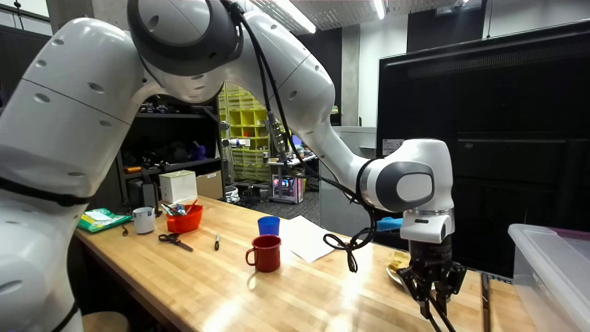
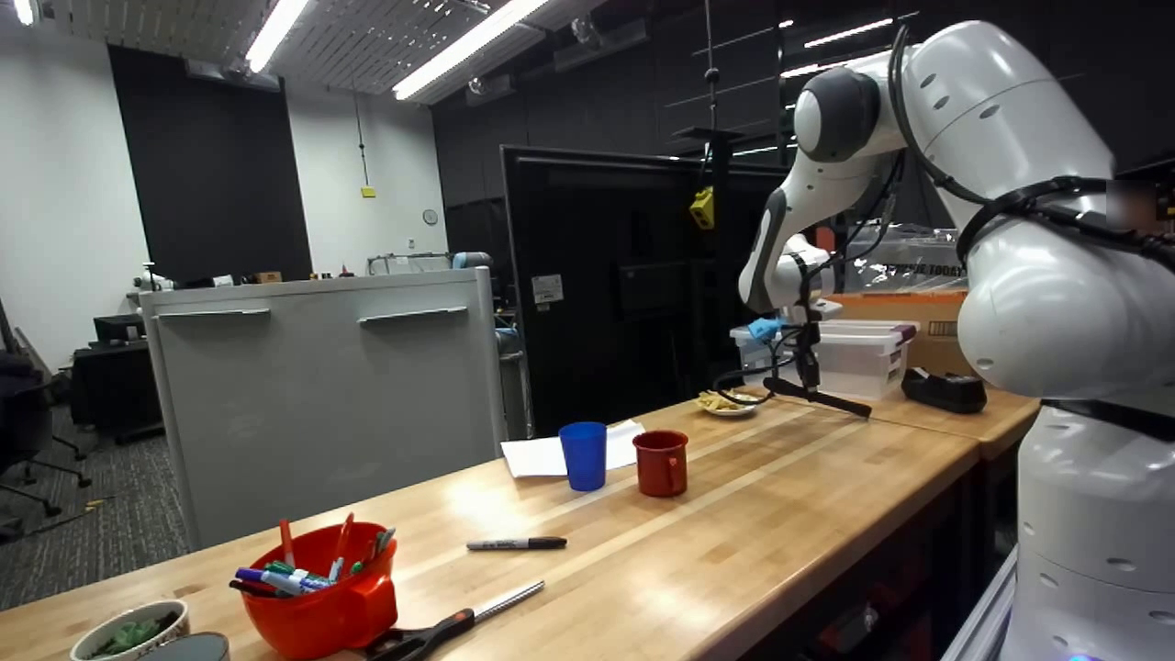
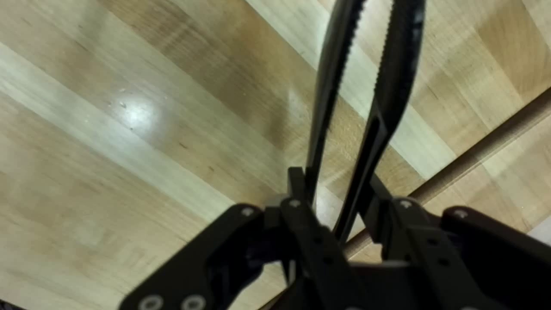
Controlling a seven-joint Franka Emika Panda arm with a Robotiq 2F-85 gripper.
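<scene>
Black tongs (image 3: 379,121) run up the wrist view, their two arms a little apart and their serrated inner edges facing each other. My gripper has one finger against the outer side of each arm, shut on the tongs. In exterior view 1 the gripper (image 1: 434,296) points down at the right end of the table, and the tongs (image 1: 441,315) run out of the bottom edge. Exterior view 2 shows the tongs (image 2: 817,397) slanting below the gripper (image 2: 810,369), apparently just above the tabletop.
A plate of yellow food (image 2: 727,403) stands close behind the gripper. Clear plastic bins (image 2: 854,358) are beyond it. A red mug (image 1: 266,253), a blue cup (image 1: 268,226) and white paper (image 1: 304,238) lie further along. The front middle of the table (image 1: 309,299) is clear.
</scene>
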